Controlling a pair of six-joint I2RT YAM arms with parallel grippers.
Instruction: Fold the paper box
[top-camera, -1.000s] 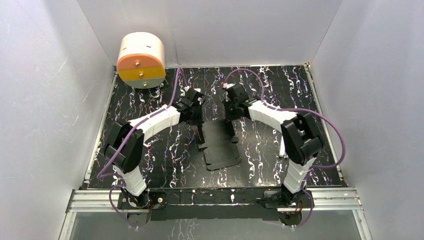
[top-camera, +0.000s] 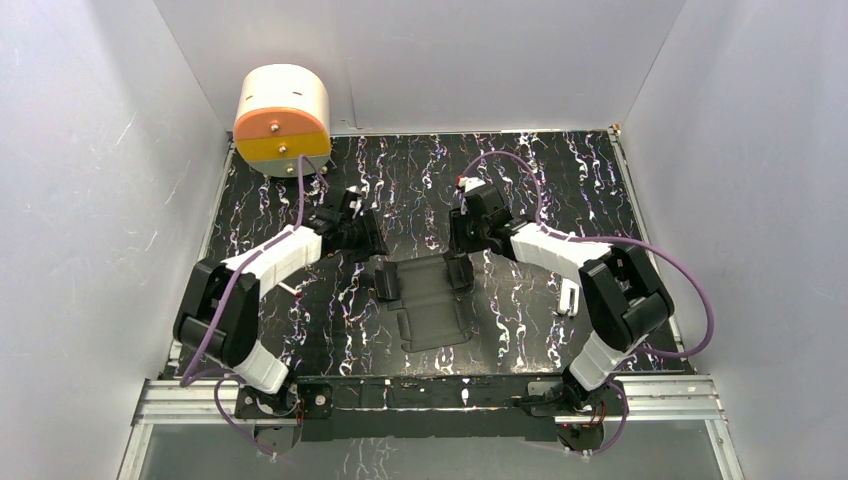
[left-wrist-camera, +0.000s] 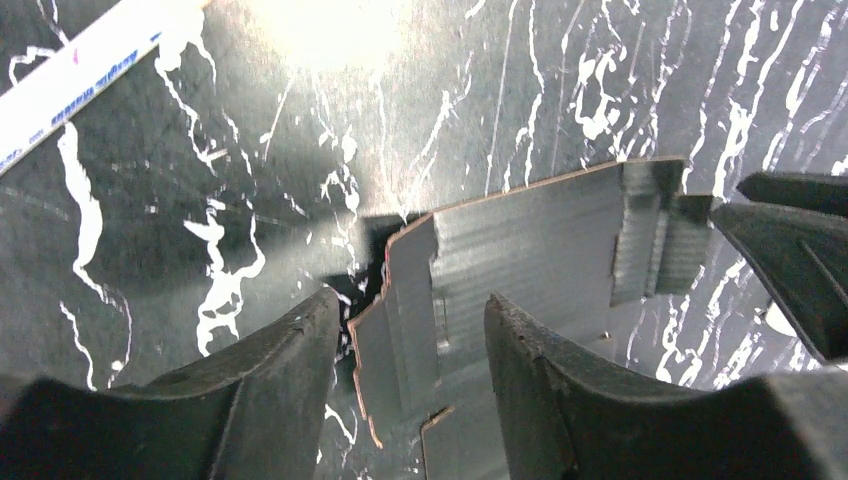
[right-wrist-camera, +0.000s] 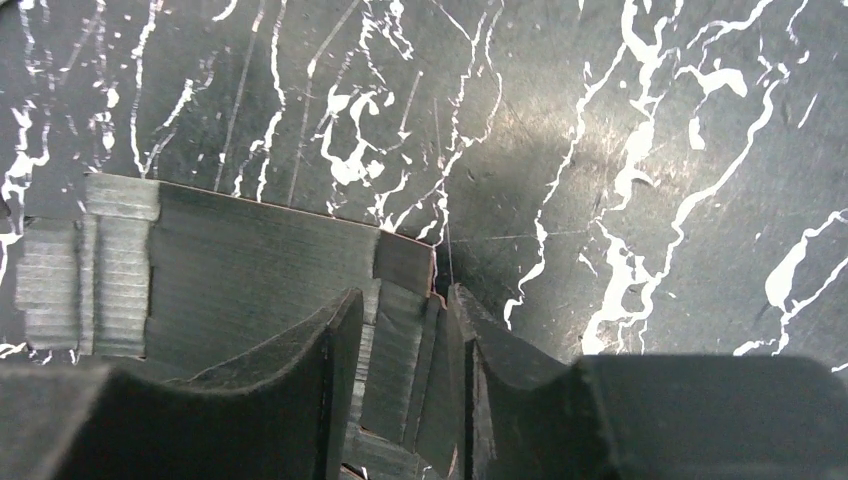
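Observation:
The dark grey paper box (top-camera: 427, 301) lies mostly flat at the table's middle, its side flaps partly raised. In the top view my left gripper (top-camera: 378, 248) is just beyond and left of its far-left corner. Its fingers stand apart in the left wrist view, and the raised left flap (left-wrist-camera: 405, 320) shows in the gap, apparently unclamped. My right gripper (top-camera: 455, 246) is over the far-right corner. The right wrist view shows its fingers parted, with the right side flap (right-wrist-camera: 395, 340) below and between the fingers; whether they touch it I cannot tell.
A rounded cabinet (top-camera: 283, 120) with coloured drawers stands at the back left. A white stick (left-wrist-camera: 85, 75) lies left of the box, and white items (top-camera: 568, 297) lie to the right. Behind the box the dark marbled table is clear.
My left gripper has swung left, still close to the box's far-left corner. The right gripper has shifted slightly. The box has slid a little left and its side flaps now lean outward.

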